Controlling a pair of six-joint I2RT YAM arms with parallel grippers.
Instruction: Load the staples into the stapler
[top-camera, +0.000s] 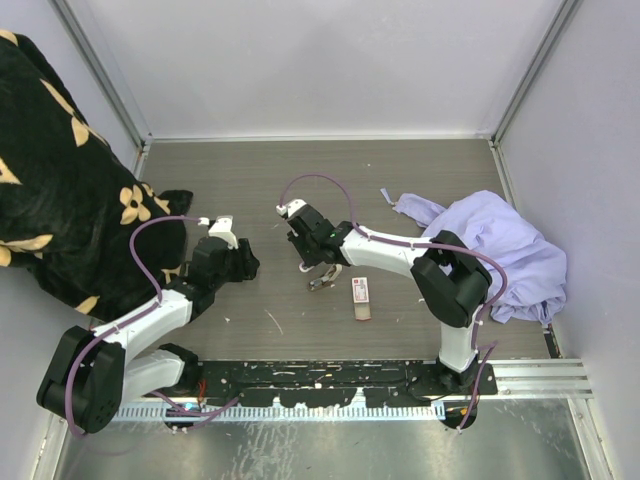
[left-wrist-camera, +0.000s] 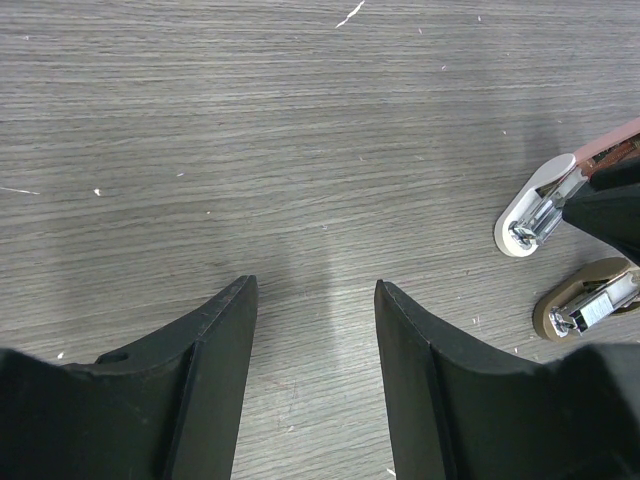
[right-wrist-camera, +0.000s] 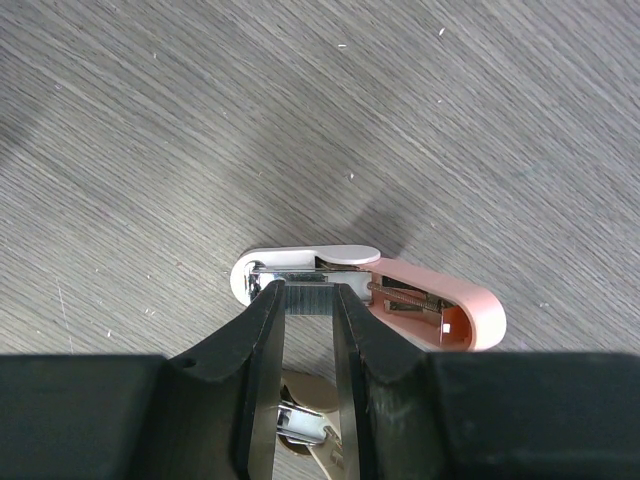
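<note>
My right gripper is shut on a small strip of silvery staples (right-wrist-camera: 310, 299). It hangs over the pink-and-white stapler (right-wrist-camera: 455, 303), which lies on the table with its metal channel showing; whether the strip touches the channel I cannot tell. A second stapler, brown and beige (right-wrist-camera: 310, 393), lies just beside it, partly behind my right fingers. In the left wrist view, the white end of the pink stapler (left-wrist-camera: 513, 235) and the brown stapler (left-wrist-camera: 570, 310) show at the right edge. My left gripper stands part open over bare table, nothing between its fingers.
A small white-and-red box (top-camera: 361, 290) stands right of the staplers. Lilac cloth (top-camera: 490, 240) is heaped at the right, and a dark flowered blanket (top-camera: 80, 170) at the left. The back of the table is clear.
</note>
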